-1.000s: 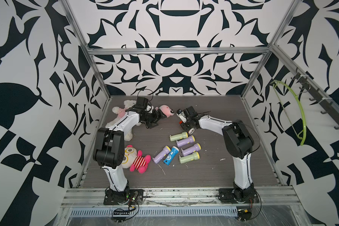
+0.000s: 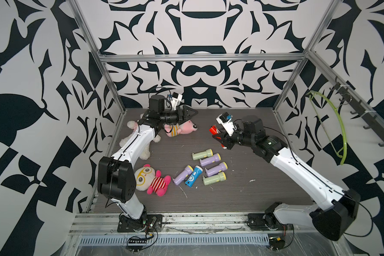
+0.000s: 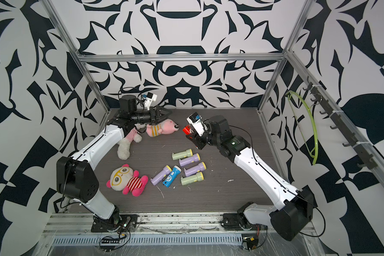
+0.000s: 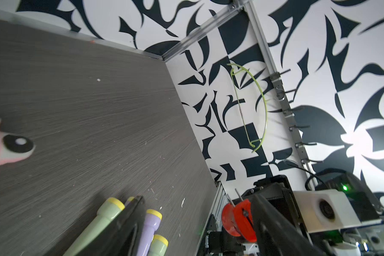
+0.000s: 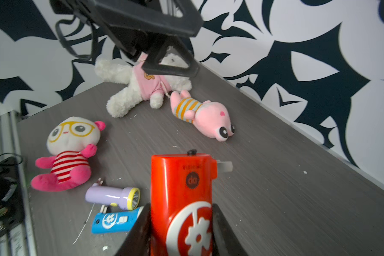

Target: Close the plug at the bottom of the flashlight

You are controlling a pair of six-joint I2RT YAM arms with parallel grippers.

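Observation:
My right gripper is shut on a red flashlight point(image 5: 181, 192), raised off the table. One end of it points up in the right wrist view, with a small black knob point(image 5: 192, 152) on top and a pale translucent tab point(image 5: 224, 166) sticking out sideways. Whether that tab is a plug, I cannot tell. My left gripper point(image 2: 189, 113) hangs at the back left, apart from the flashlight. Its fingers point(image 4: 281, 226) stand apart in the left wrist view with nothing held; the red flashlight point(image 4: 239, 219) appears beyond them.
Several green and purple flashlights point(image 2: 212, 159) and a blue one point(image 2: 193, 176) lie mid-table. A striped panda toy point(image 2: 153, 179) lies front left. A pink toy point(image 2: 186, 127) and a white plush point(image 2: 145, 151) lie near the left arm. The table's right side is clear.
My right gripper has lifted the red flashlight from near the table. My left gripper has risen and moved slightly right.

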